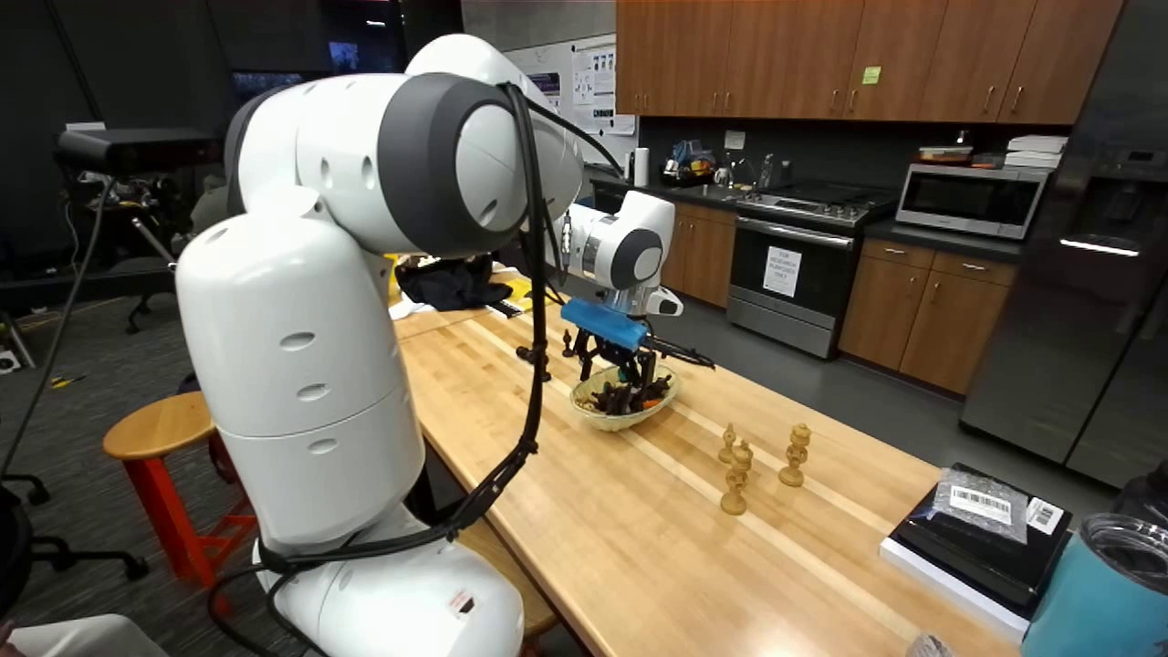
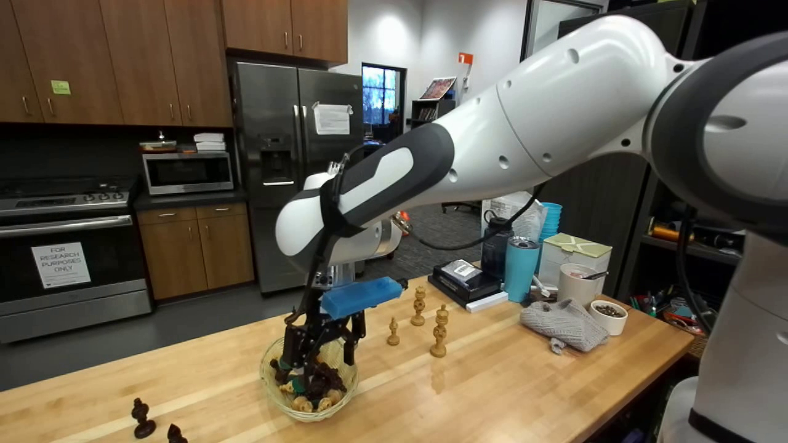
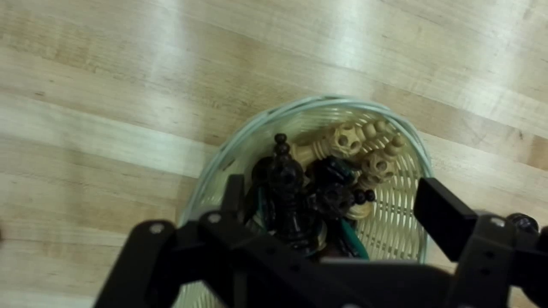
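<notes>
Over the woven basket [image 3: 406,220] my gripper stands open, its two fingers [image 3: 442,218] apart on either side of the heap of chess pieces. Dark pieces [image 3: 287,177] and pale wooden pieces [image 3: 344,141] lie jumbled inside; no piece shows held. In the second exterior view, the fingers reach down at the rim of the basket [image 2: 269,369]. Three pale pieces stand upright on the table to one side: a tall one [image 2: 440,332], another tall one [image 2: 418,306] and a short one [image 2: 393,332].
Dark pieces [image 2: 143,418] stand at the table's other end. A black box [image 2: 465,280], a blue tumbler [image 2: 521,266], a grey cloth [image 2: 565,323] and a white bowl [image 2: 608,317] occupy the far right corner. Bare tabletop [image 1: 613,515] lies in front of the basket.
</notes>
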